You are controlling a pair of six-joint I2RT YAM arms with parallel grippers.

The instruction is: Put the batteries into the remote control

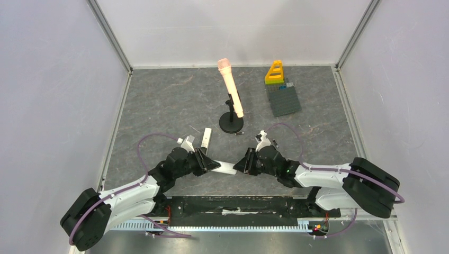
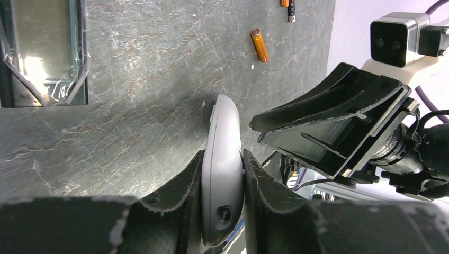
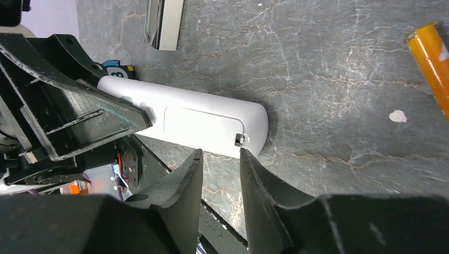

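Observation:
A white remote (image 1: 224, 166) is held low over the front middle of the table by my left gripper (image 1: 208, 163); in the left wrist view the fingertips close on its near end. The right wrist view shows its back with the battery cover (image 3: 201, 126). My right gripper is at the remote's far end, fingertips close together near the cover's latch. Orange batteries (image 2: 258, 45) (image 3: 428, 66) and a black one (image 2: 291, 10) lie on the table.
A microphone (image 1: 229, 84) on a black stand sits mid-back, with a dark stepped object (image 1: 284, 100) and yellow piece (image 1: 274, 71) to its right. A pale strip (image 1: 206, 137) lies behind the left gripper. The left table area is clear.

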